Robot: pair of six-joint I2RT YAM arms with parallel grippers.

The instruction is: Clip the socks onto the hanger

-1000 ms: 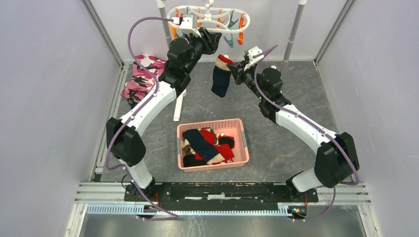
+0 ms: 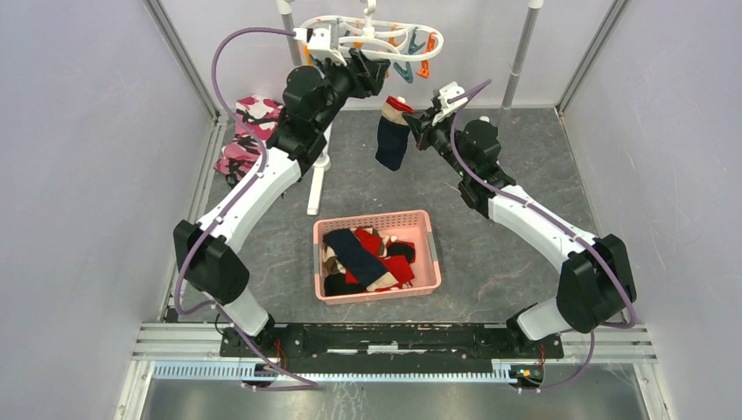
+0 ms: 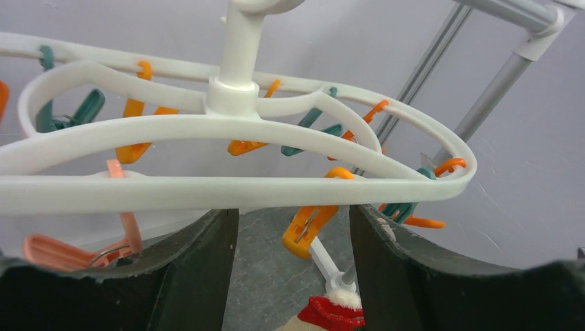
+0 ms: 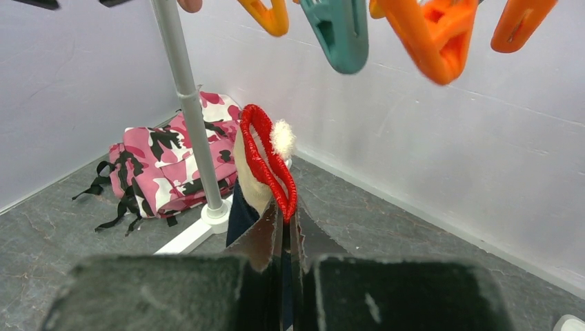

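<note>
A white hanger (image 2: 420, 55) with orange, teal and pink clips spans the top. My left gripper is open at its front rail, with an orange clip (image 3: 303, 231) beyond the fingers, in the gap between them as seen in the left wrist view. My right gripper is shut on a navy Christmas sock (image 2: 391, 140), held by its red-trimmed cuff (image 4: 259, 138) below the clips. The sock hangs down from the fingers. More socks (image 2: 359, 258) lie in the pink basket (image 2: 374, 296).
A pink camouflage bag (image 4: 165, 169) lies at the back left beside the hanger's pole (image 4: 190, 117) and white foot. The basket occupies the front middle of the floor. Floor to the right is clear.
The right arm and the sock are nearly unchanged.
</note>
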